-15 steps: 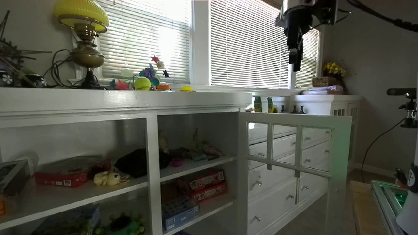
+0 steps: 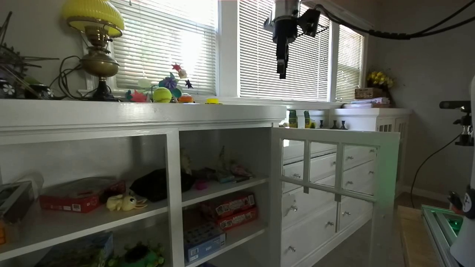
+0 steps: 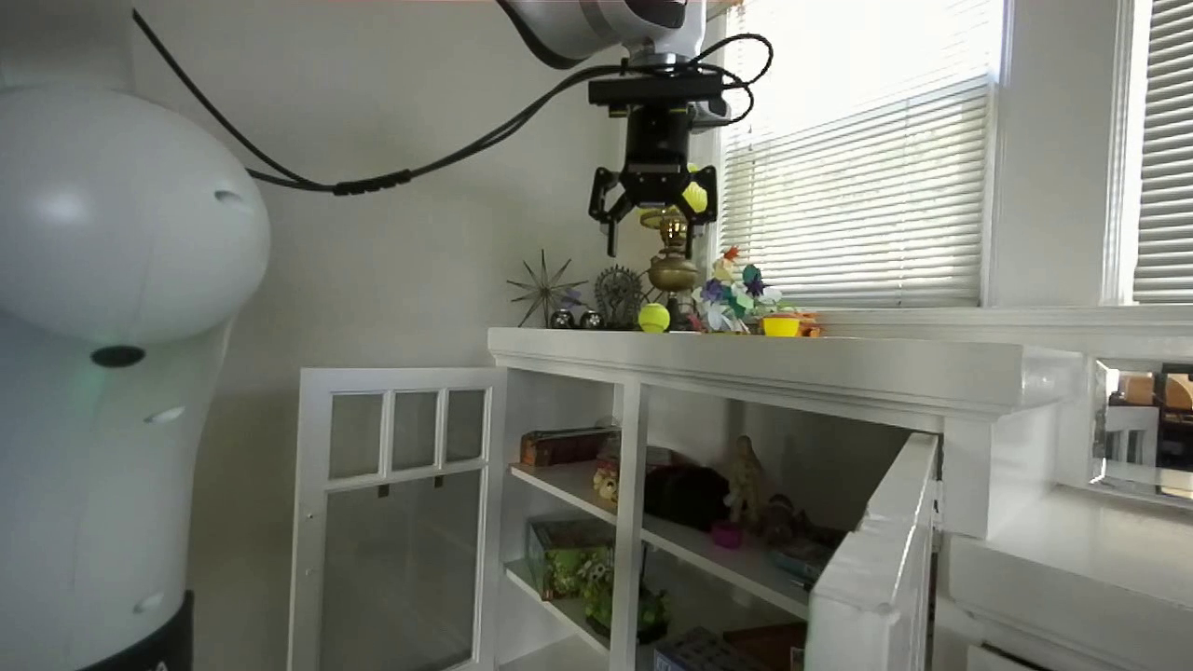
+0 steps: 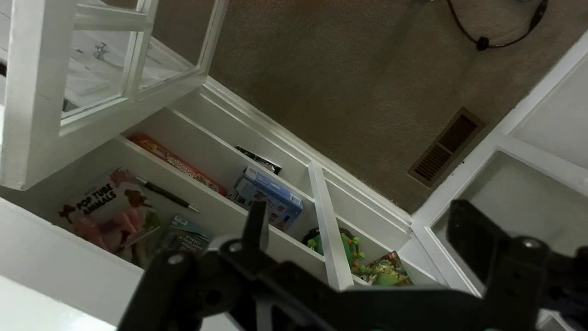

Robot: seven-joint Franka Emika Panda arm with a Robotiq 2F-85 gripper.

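Observation:
My gripper (image 3: 651,248) hangs fingers down in the air above the level of the cabinet top (image 3: 716,349). Its fingers stand wide apart with nothing between them, clear of every object. From the side, in exterior view 1, the gripper (image 2: 281,75) shows against the window blinds. On the cabinet top are a green tennis ball (image 2: 162,95), a small yellow cup (image 3: 780,324), colourful paper flowers (image 2: 171,83) and a brass lamp with a yellow shade (image 2: 100,62). Looking down, the wrist view has the open shelves below, with a blue box (image 4: 268,196) between the fingers' outlines.
Both glass cabinet doors (image 2: 387,164) (image 3: 313,526) stand swung out into the room. Shelves hold red boxes (image 2: 233,211), a yellow duck toy (image 2: 125,203) and a black cloth-like item (image 2: 153,184). Free air surrounds my gripper.
In exterior view 1 my gripper has moved left, toward the cabinet, and looks smaller. The objects on the cabinet top and shelves have not moved.

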